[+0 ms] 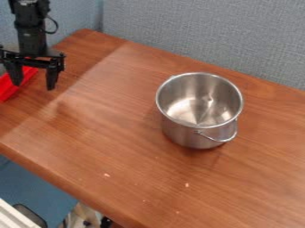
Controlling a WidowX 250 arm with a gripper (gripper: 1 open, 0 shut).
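Observation:
The black gripper [32, 73] is at the far left edge of the view, open, its fingers pointing down over a red object [7, 85] that is partly cut off by the frame's edge. Whether the fingers touch the red object cannot be told. A steel pot [199, 114] with wire handles stands on the right half of the wooden table, apart from the gripper, and looks empty.
The middle and front of the table are clear. A grey padded wall [215, 36] runs along the back. Below the table's left edge are a blue floor and some white and dark items at the bottom left.

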